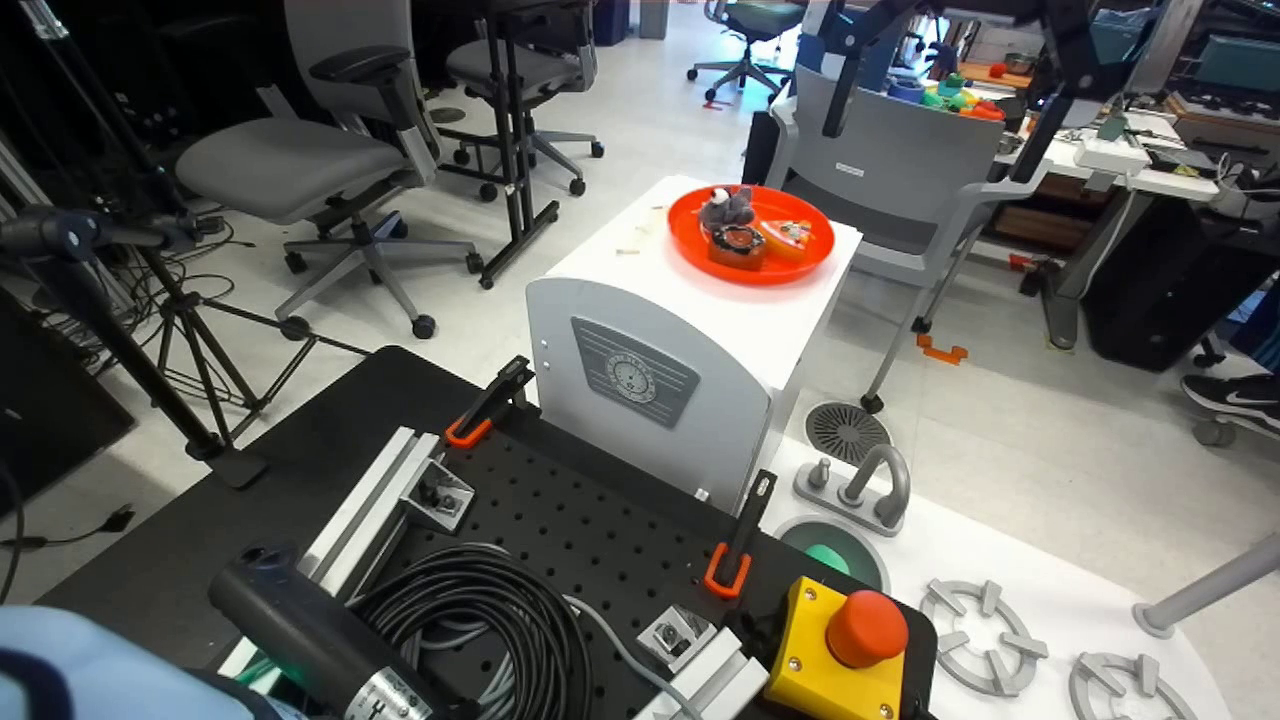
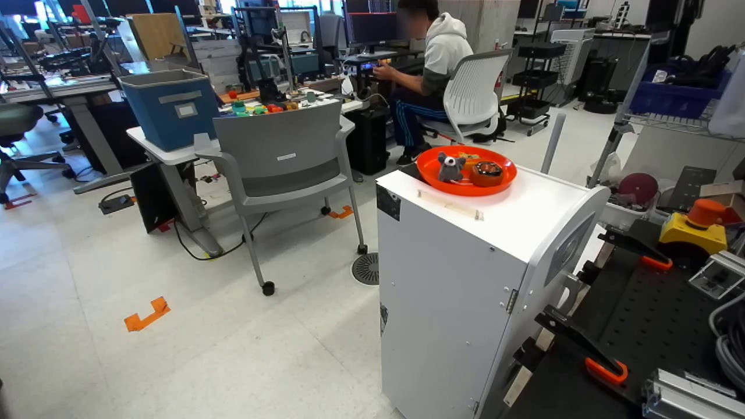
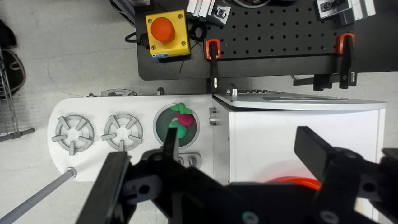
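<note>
My gripper (image 1: 942, 126) hangs at the top of exterior view 1, its two fingers wide apart with nothing between them. In the wrist view the fingers (image 3: 311, 151) stand on either side, above the toy kitchen. A red plate (image 2: 436, 183) rests on the white cabinet top (image 2: 513, 222), holding a grey mouse-like toy (image 2: 450, 168), a brown round item (image 2: 486, 173) and an orange piece (image 1: 786, 238). Inside the round sink (image 3: 158, 130) lie a green rounded thing (image 3: 178, 128) and a dark pink one (image 3: 185, 119) with a green top. Exterior view 2 does not show the gripper.
A grey faucet (image 1: 889, 486) rises beside the sink, and two burners (image 3: 123, 131) sit along the counter. Black clamps (image 1: 746, 528) and a yellow emergency-stop box (image 3: 168, 33) line the black table's edge. A grey chair (image 2: 286, 157) stands behind the cabinet.
</note>
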